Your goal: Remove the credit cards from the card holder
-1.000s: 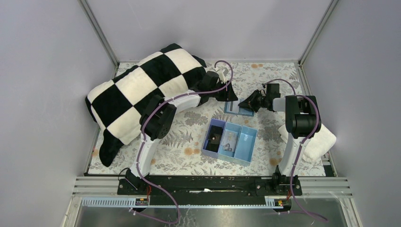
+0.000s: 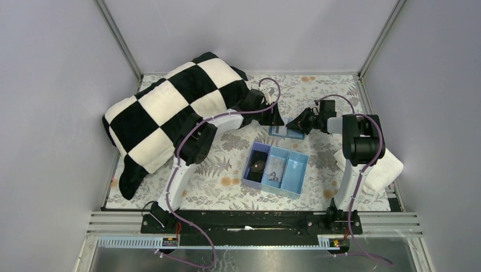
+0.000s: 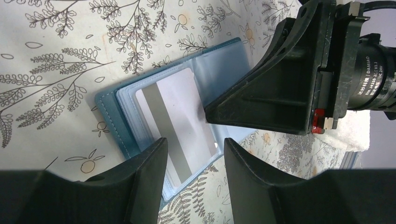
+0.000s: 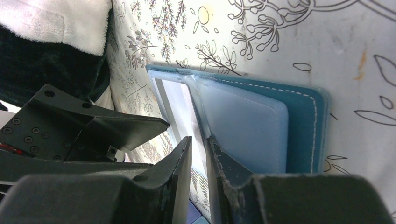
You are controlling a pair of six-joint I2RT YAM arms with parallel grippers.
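The blue card holder (image 2: 295, 136) lies opened flat on the patterned table cloth. In its left half sits a white card (image 3: 184, 105) with a grey stripe. Over that half my left gripper points down, its fingers apart and nothing held between them; the card shows below the gap. My right gripper is low at the holder's fold, with a narrow gap between its fingertips. The card's raised inner edge (image 4: 195, 119) runs into that gap; whether both fingers touch it I cannot tell. The right half's clear sleeve (image 4: 247, 123) looks empty.
In front of the holder stands a box (image 2: 292, 173) with three compartments; the left one has dark items, the middle a clear packet, the right looks empty. A checkered pillow (image 2: 178, 93) fills the left side. A white towel (image 2: 381, 173) lies by the right arm.
My left gripper has moved slightly forward and lower over the holder's left half. The right arm stays where it was, and the holder has not visibly shifted.
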